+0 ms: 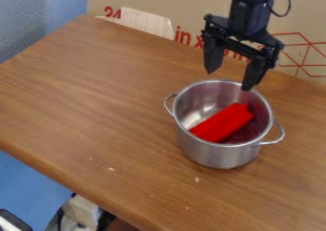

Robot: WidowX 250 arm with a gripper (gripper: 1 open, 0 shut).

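A steel pot (pixel 219 151) with two side handles stands on the wooden table. Inside it lies a red block (pixel 223 122), tilted along the pot's floor toward the right side. My black gripper (pixel 232 71) hangs above the pot's back rim, its two fingers spread wide with nothing between them.
The wooden table (pixel 90 92) is bare to the left and front of the pot. A cardboard panel (pixel 178 6) with red print stands behind the table. A blue surface (pixel 29 178) lies below the table's left edge.
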